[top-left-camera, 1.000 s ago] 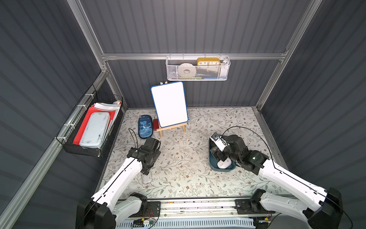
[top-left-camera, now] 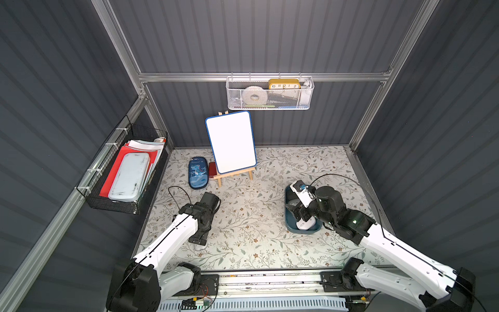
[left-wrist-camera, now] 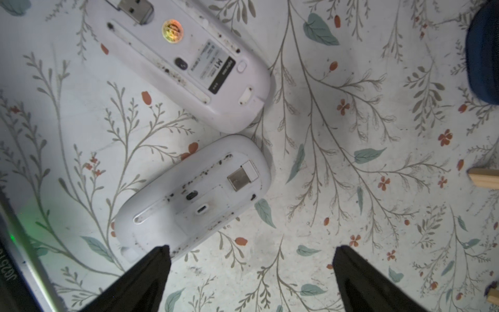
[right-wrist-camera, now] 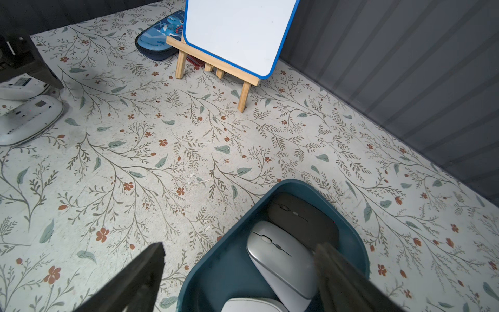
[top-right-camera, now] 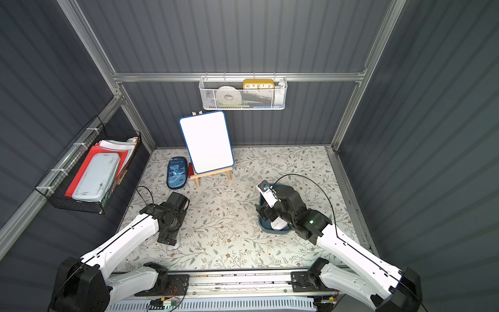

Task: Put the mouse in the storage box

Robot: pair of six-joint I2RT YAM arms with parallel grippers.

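Observation:
Two white mice lie upside down on the table in the left wrist view: one mouse (left-wrist-camera: pixel 195 195) slants just ahead of the fingers, the other mouse (left-wrist-camera: pixel 192 62) is farther up and nearly touches it. My left gripper is open over the table, slightly to one side of the nearer mouse. The teal storage box (top-left-camera: pixel 295 229) stands at the right. Inside it are a dark mouse (right-wrist-camera: pixel 304 218), a silver mouse (right-wrist-camera: pixel 283 254) and a white one (right-wrist-camera: pixel 254 305), partly cut off. My right gripper hangs above the box, its fingers apart.
At the back left, a whiteboard (top-left-camera: pixel 231 141) rests on a wooden easel, with a blue case (top-left-camera: pixel 198 172) beside it. A black wire basket (top-left-camera: pixel 111 206) hangs on the left wall. Bare table lies between the arms.
My left gripper has come down and toward the front edge, covering more of the white mouse there. The right arm has shifted slightly to the right above the box.

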